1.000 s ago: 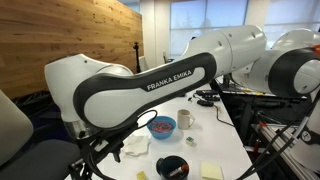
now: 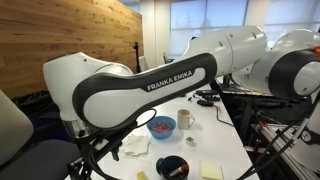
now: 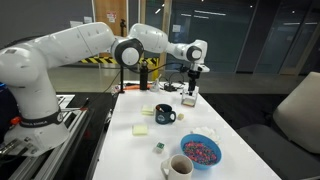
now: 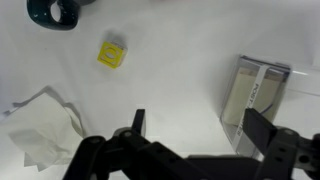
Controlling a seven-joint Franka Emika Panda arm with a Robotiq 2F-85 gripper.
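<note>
My gripper is open above the white table, with nothing between its fingers; in exterior view 2 it (image 3: 192,86) hangs at the far end. A clear-lidded case (image 4: 252,97) with a pale strip across it lies below and partly behind the right finger. To the left is a crumpled white cloth (image 4: 45,132), apart from the left finger. A small yellow block (image 4: 112,53) lies toward the upper left, near a dark mug (image 4: 52,12) cut off by the frame's top edge.
A blue bowl (image 3: 201,150) with reddish contents stands beside a white mug (image 3: 180,169). A small greenish block (image 3: 158,147) and a pale yellow square (image 3: 140,129) lie on the table. Free room shows between these things.
</note>
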